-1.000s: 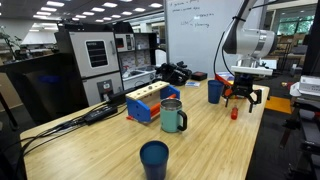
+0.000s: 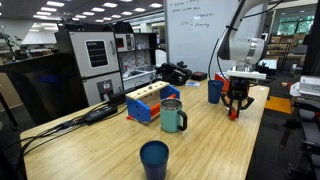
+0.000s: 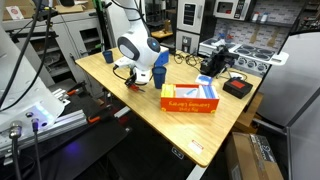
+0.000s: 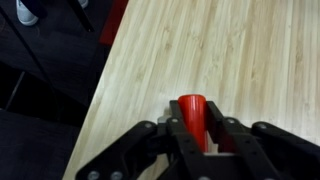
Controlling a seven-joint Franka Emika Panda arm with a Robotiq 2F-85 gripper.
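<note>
A small red upright object [image 2: 233, 115] stands on the wooden table near its far right edge. My gripper [image 2: 235, 105] is down over it, shut on its sides. In the wrist view the red object's rounded top [image 4: 194, 107] pokes up between the black fingers, and its lower part is hidden. From the second exterior view, a bit of the red object [image 3: 134, 87] shows below the white arm, close to the table's edge.
A dark blue cup [image 2: 215, 92] stands just beside the arm. Farther along the table are a teal mug [image 2: 173, 116], a blue-and-red wooden rack [image 2: 150, 103] and another dark blue cup [image 2: 155, 158]. Bare tabletop [image 2: 208, 140] lies between the mug and my gripper.
My gripper has come down from above the red object and closed around it. The red object looks to be in about the same place, and the cups, mug and rack have not moved.
</note>
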